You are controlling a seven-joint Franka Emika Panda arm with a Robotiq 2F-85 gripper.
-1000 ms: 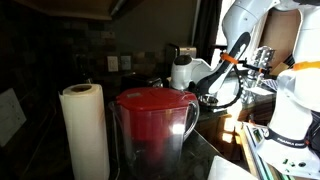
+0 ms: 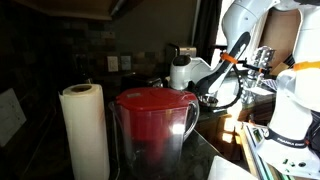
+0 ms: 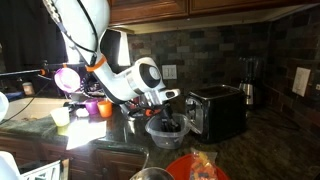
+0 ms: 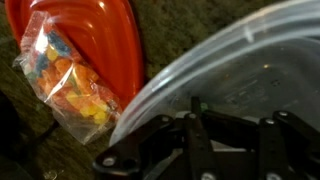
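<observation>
My gripper (image 3: 170, 124) points down into a clear plastic bowl (image 3: 160, 139) on the counter. In the wrist view the dark gripper is shut, and nothing shows between its fingers. The bowl's translucent rim (image 4: 165, 78) curves around it, and no object can be made out on the part of the bowl's floor that shows. Beside the bowl lies a red plate (image 4: 123, 42) with a clear bag of colourful candy (image 4: 66, 82) on it. The candy bag (image 3: 204, 165) shows at the lower edge of exterior view 2.
A black toaster (image 3: 218, 112) stands close beside the bowl. Near it is a metal bowl (image 3: 152, 174). Several cups, including an orange one (image 3: 106, 109), stand across the counter. A red-lidded pitcher (image 2: 155, 130) and paper towel roll (image 2: 86, 130) block much of exterior view 1.
</observation>
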